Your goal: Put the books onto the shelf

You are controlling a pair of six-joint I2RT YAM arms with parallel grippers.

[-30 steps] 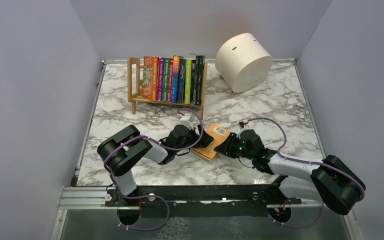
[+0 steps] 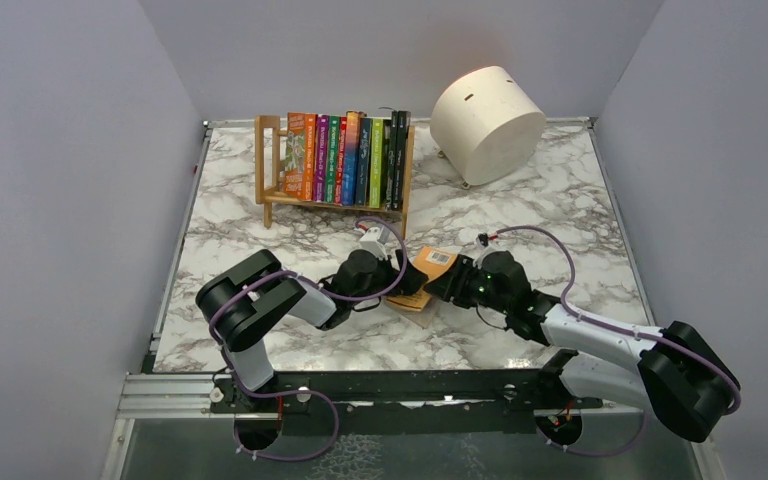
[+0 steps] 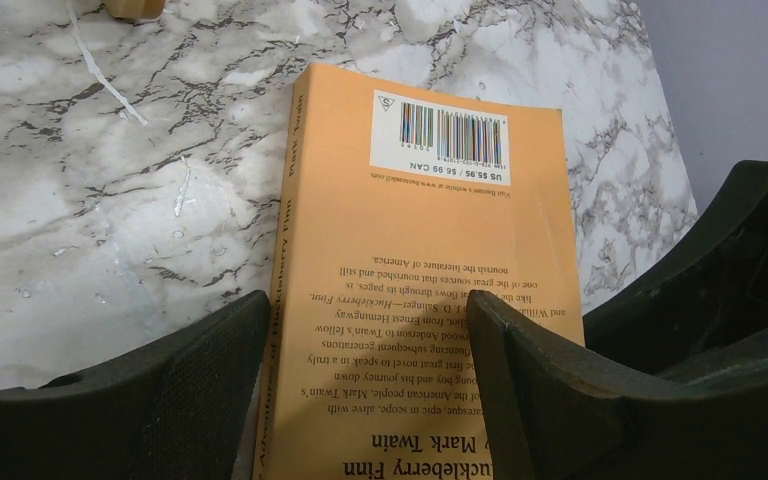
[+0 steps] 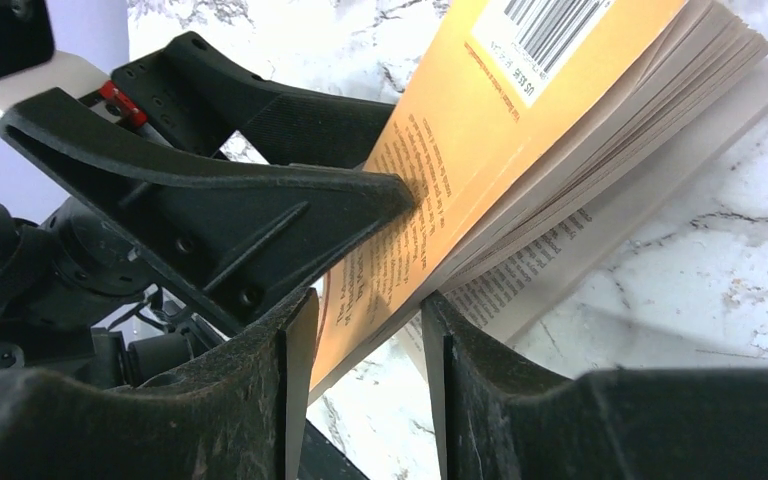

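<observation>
An orange paperback, Huckleberry Finn (image 2: 435, 262), lies on the marble table, its pages partly raised on the right side over a flat page or cover (image 4: 600, 240) beneath. My left gripper (image 2: 410, 275) is open, its fingers over the book's back cover and spine side in the left wrist view. My right gripper (image 2: 445, 285) is part open at the book's page edge, with the lifted orange cover and pages at its fingertips; whether it holds them is unclear.
A wooden rack (image 2: 270, 200) of upright books stands at the back left. A white cylinder (image 2: 485, 130) sits at the back right. The table's left side and far right are clear.
The right arm has moved slightly upward, and more of the book's lower page shows beneath the orange cover. The left arm is nearly still.
</observation>
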